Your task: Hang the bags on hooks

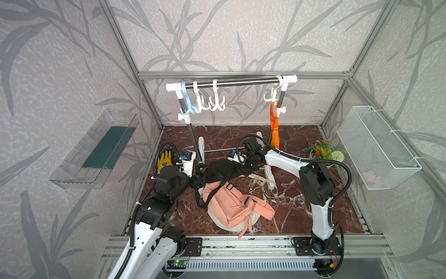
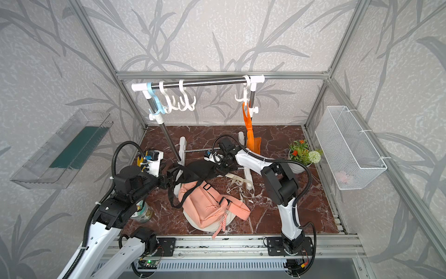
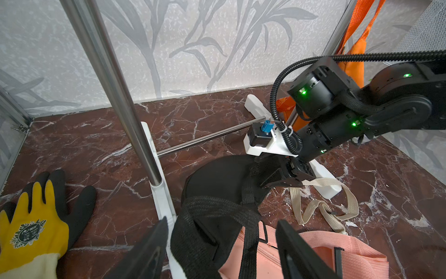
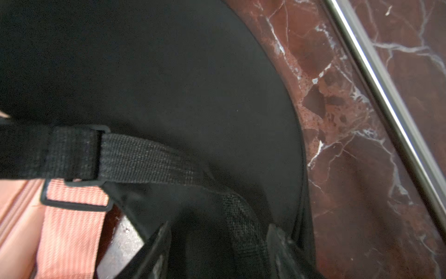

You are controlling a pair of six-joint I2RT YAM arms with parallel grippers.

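Observation:
A black bag (image 2: 202, 168) with looped straps (image 3: 223, 209) lies on the floor of the rack, over a pink bag (image 1: 230, 207). My left gripper is open over the bag's left part and straps. My right gripper is open low over the black bag, a strap running between its fingertips. Above, the rail (image 1: 246, 81) carries white hooks (image 1: 216, 102) and a light blue hook (image 1: 187, 102).
An orange bag (image 1: 274, 121) hangs at the right hook. A potted plant (image 2: 299, 153) stands at right. Wire baskets (image 1: 378, 148) are on both side walls. A yellow glove (image 3: 34, 227) and beige straps (image 3: 325, 209) lie around the rack.

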